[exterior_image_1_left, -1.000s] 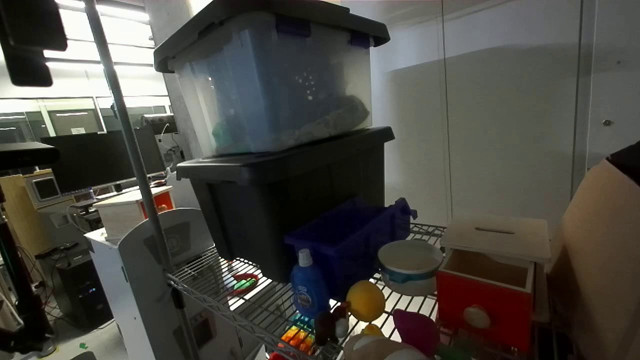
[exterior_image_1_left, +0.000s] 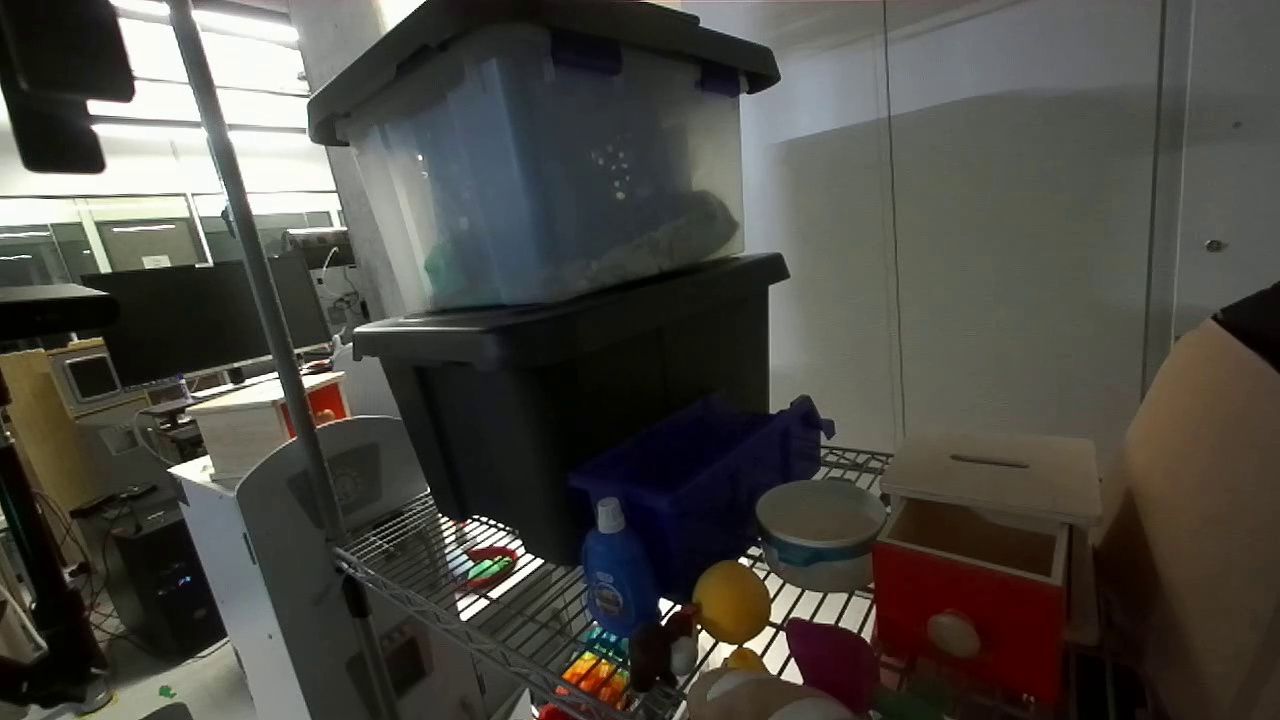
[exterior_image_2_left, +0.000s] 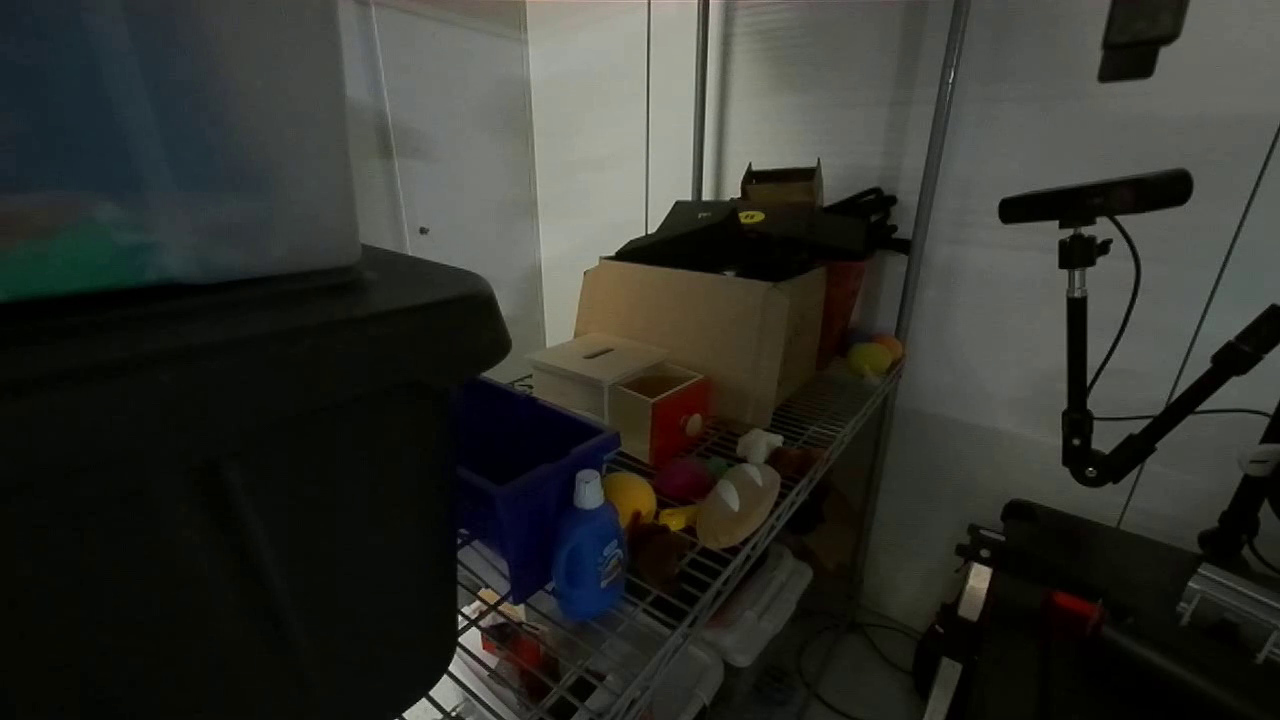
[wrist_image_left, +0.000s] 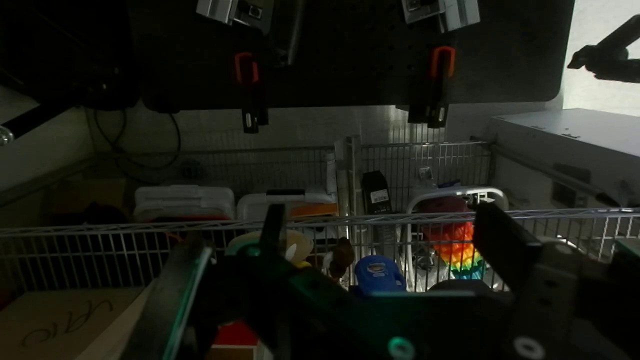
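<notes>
In the dark wrist view, my gripper has its black fingers (wrist_image_left: 274, 231) spread wide, and no object shows held between them. Past the gap, lower down, are a blue bottle (wrist_image_left: 379, 273) and a small brown toy (wrist_image_left: 342, 257) by the wire shelf. Both exterior views show part of the gripper, at the top edge. The bottle (exterior_image_1_left: 619, 582) stands upright with its white cap on, in front of a dark blue bin (exterior_image_1_left: 696, 480). A wooden box has its red-fronted drawer (exterior_image_1_left: 972, 612) pulled out. Between them are a white bowl (exterior_image_1_left: 822, 534) and a yellow ball (exterior_image_1_left: 732, 602).
Black and clear storage tubs (exterior_image_1_left: 564, 408) are stacked high at one end of the shelf. A large cardboard box (exterior_image_2_left: 684, 318) takes up the other end. Plush toys (exterior_image_2_left: 738, 504) crowd the front edge. Red-tipped clamps (wrist_image_left: 442, 63) sit on the black tabletop (wrist_image_left: 348, 72).
</notes>
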